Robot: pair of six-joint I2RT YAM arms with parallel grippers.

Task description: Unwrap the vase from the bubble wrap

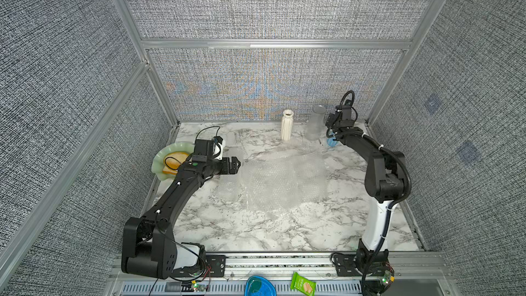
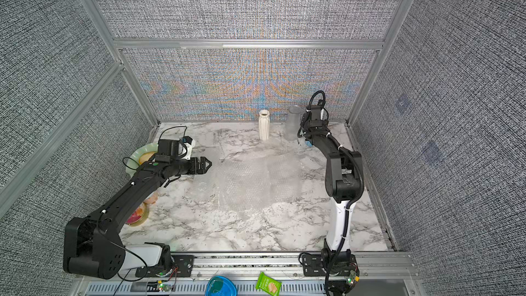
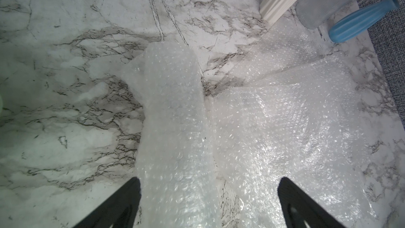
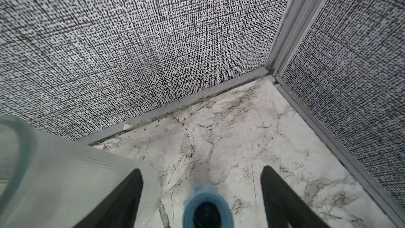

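Note:
The blue vase [image 3: 358, 22] stands bare at the back right, free of wrap. Its round mouth [image 4: 205, 194] lies between the two spread fingers in the right wrist view, with clear space on each side. My right gripper is open above it, touching nothing visible. Bubble wrap [image 3: 291, 135] is spread flat over the middle of the table. A narrower folded length of wrap [image 3: 175, 114] lies at its left. Over this folded part, my left gripper hovers open with nothing between its fingers.
A white ribbed vase [image 1: 287, 126] and a frosted clear vase [image 1: 315, 125] stand near the back wall, the clear one close to my right gripper's left side. A green scalloped dish [image 1: 161, 161] sits at the left. The front table area is clear.

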